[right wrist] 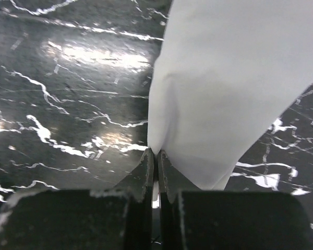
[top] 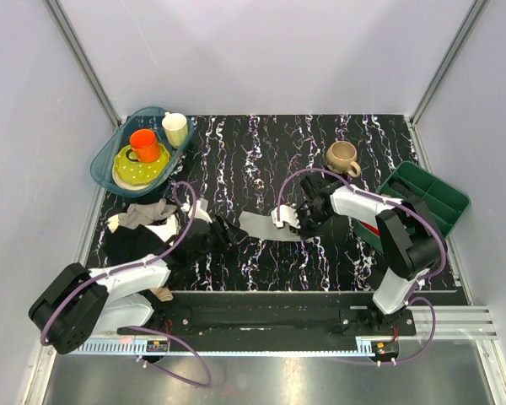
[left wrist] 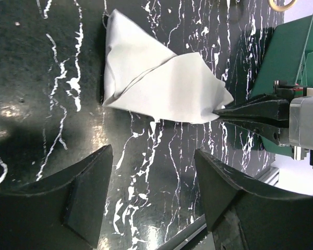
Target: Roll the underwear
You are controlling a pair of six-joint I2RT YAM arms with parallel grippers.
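Note:
The light grey underwear [top: 265, 227] lies folded flat on the dark marbled table, narrowing toward its right end. In the left wrist view the underwear [left wrist: 161, 86] shows an overlapping fold along its middle. My right gripper is shut on the near edge of the cloth at that right end. Across from it, on the left side, my left gripper [top: 239, 238] stands apart from the cloth; its fingers [left wrist: 86, 185] are spread with bare table between them.
A heap of clothes [top: 135, 232] lies beside the left arm. The blue basin [top: 101, 160] holds cups and a plate at the back left. A tan mug [top: 341, 155] and a green bin [top: 438, 196] stand on the right. The middle back is clear.

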